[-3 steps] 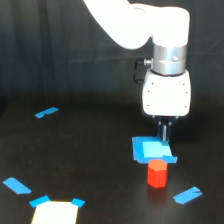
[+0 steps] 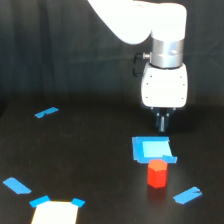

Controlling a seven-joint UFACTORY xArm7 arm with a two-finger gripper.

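My gripper [image 2: 162, 123] points downward just behind a blue-bordered pale square [image 2: 139, 150] on the dark table, at the right of the camera view. Its dark fingers are small against the black background, so how far apart they stand is unclear. I see no object hanging from them. A red block [image 2: 157, 173] rests at the near edge of the square, covering part of its blue border. Clear space separates the fingers from that block.
Blue tape strips lie at the right front [image 2: 187, 195], left front [image 2: 17, 186] and far left [image 2: 46, 112]. A pale cream object [image 2: 55, 213] with blue corners is cut off by the bottom edge. The table's middle is bare.
My gripper has shifted slightly up and left in the view, away from the pale square. The red block and the square stay in place.
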